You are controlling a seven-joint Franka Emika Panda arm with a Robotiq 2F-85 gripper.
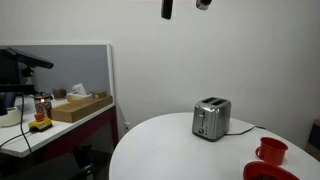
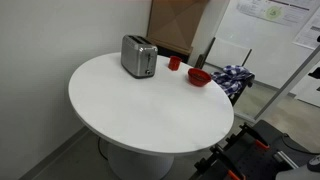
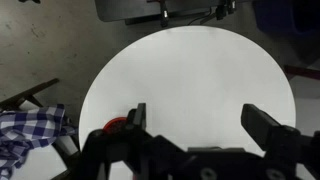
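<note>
My gripper (image 1: 185,6) hangs high above the round white table, its two dark fingertips spread at the top edge of exterior view 1. In the wrist view the gripper is open, with only bare tabletop showing between its fingers. A silver two-slot toaster (image 2: 139,56) stands upright toward the back of the table. A red mug (image 1: 271,150) and a red bowl (image 2: 199,77) sit apart from each other, to the toaster's right in both exterior views. Behind the left finger a red rim (image 3: 117,125) is partly hidden in the wrist view.
The white table (image 2: 150,105) has a wide clear area in front of the toaster. A cord (image 1: 240,132) trails from the toaster. Beyond the table lies a blue checked cloth (image 2: 232,78). A side counter (image 1: 70,118) at left carries boxes and small items.
</note>
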